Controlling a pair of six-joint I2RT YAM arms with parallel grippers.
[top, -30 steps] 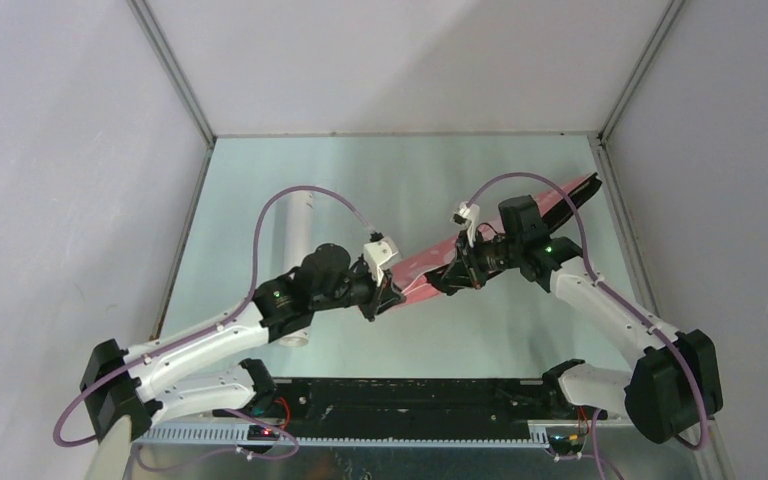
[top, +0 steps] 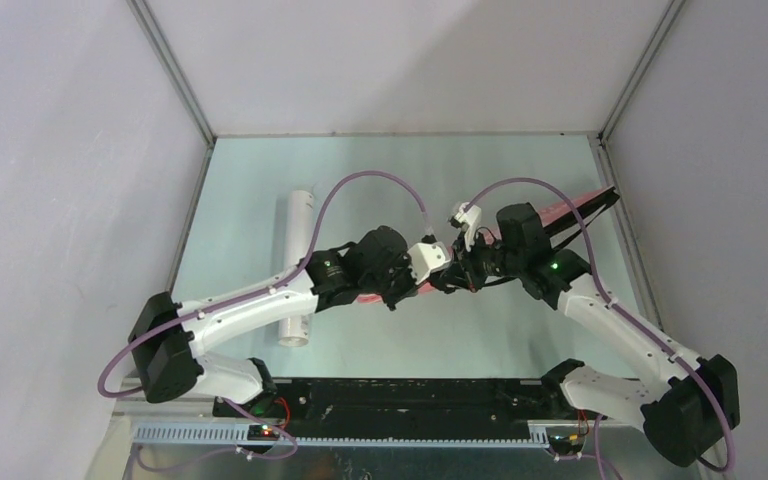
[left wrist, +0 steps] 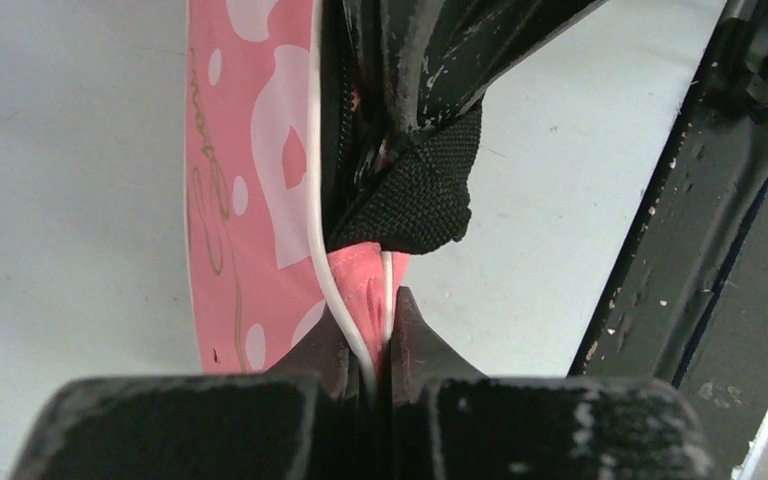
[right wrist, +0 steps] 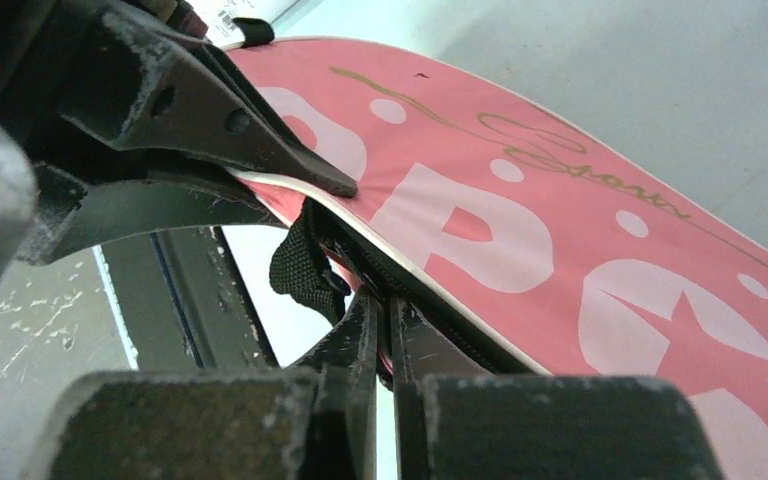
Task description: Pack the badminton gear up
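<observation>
A pink racket bag (top: 575, 208) with white lettering, pale piping and a black zip lies diagonally across the middle and right of the mat, partly hidden by both arms. My left gripper is shut on the bag's pink edge and piping (left wrist: 320, 215), just beside a black woven tab (left wrist: 415, 190). My right gripper is shut on the bag's black zipped edge (right wrist: 440, 315), close to that tab. The two grippers are very near each other; in the right wrist view the left gripper's fingers sit at upper left on the piping.
A white shuttlecock tube (top: 294, 328) lies lengthwise on the left of the pale mat (top: 410, 165). The back and front strips of the mat are clear. Walls stand at both sides and behind, and a dark rail (top: 410, 398) runs along the front.
My left gripper has moved right and slightly back, close against the right one, and is shut on the bag there. The bag's right end has shifted a little.
</observation>
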